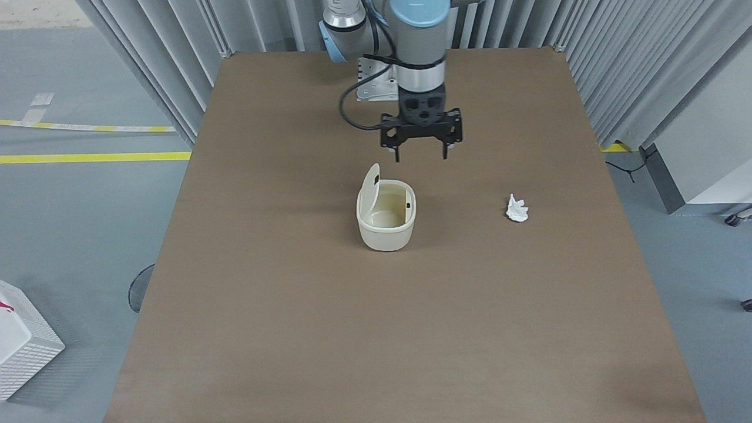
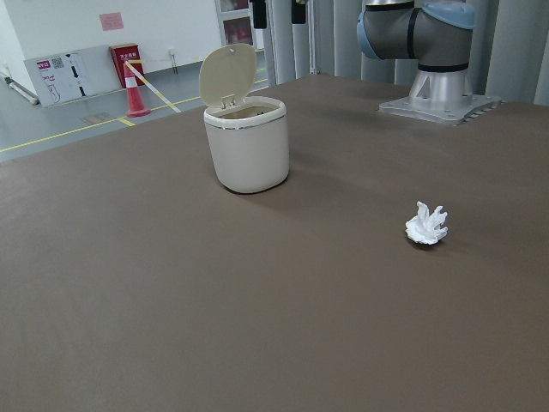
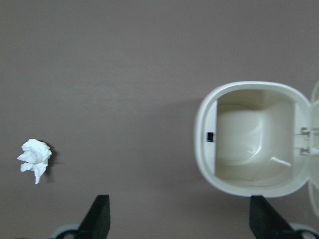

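Observation:
A small cream bin (image 1: 384, 229) stands near the middle of the brown table with its lid raised; its inside (image 3: 249, 139) looks empty from above. To the right of it in the front view lies a crumpled white paper (image 1: 516, 211), also in the left view (image 2: 426, 225) and at the left of the wrist view (image 3: 34, 158). My gripper (image 1: 420, 154) hangs above the table behind the bin, with its fingers apart and nothing between them; in the wrist view both fingers show at the bottom edge.
The brown table (image 1: 402, 331) is otherwise clear. The arm's base plate (image 2: 437, 112) is at the back edge, with grey curtains behind it. Floor surrounds the table on both sides, with a white box (image 1: 24, 342) at lower left.

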